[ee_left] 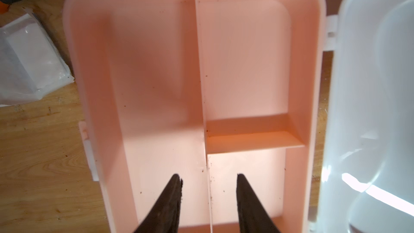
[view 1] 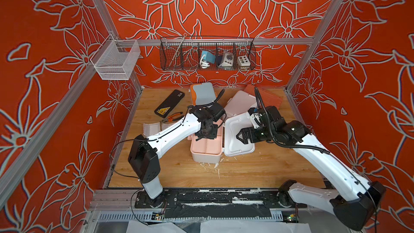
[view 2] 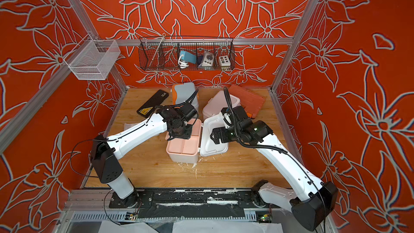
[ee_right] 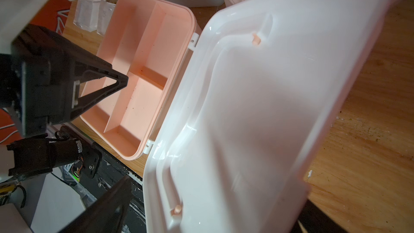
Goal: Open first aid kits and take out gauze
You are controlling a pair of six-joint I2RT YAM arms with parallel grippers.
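The pink first aid kit (ee_left: 146,82) lies open, its divided compartments empty in the left wrist view. Its white lid (ee_right: 258,103) is hinged out to the right. Over the tray my left gripper stands open, nothing between its fingers. The open right gripper (view 1: 242,136) is at the lid; in the right wrist view its dark fingers (ee_right: 110,207) show at the bottom, far apart, and whether they touch the lid I cannot tell. Left of the kit lie two white gauze packets, one partly visible in the left wrist view as a packet (ee_left: 32,56).
Behind are a closed pink kit (view 1: 239,102), an orange-grey case (view 1: 202,92) and a reddish case (view 1: 272,99). Orange-handled pliers (view 1: 172,116) and a black box (view 1: 170,103) lie at the back left. The front of the table is free apart from small scraps.
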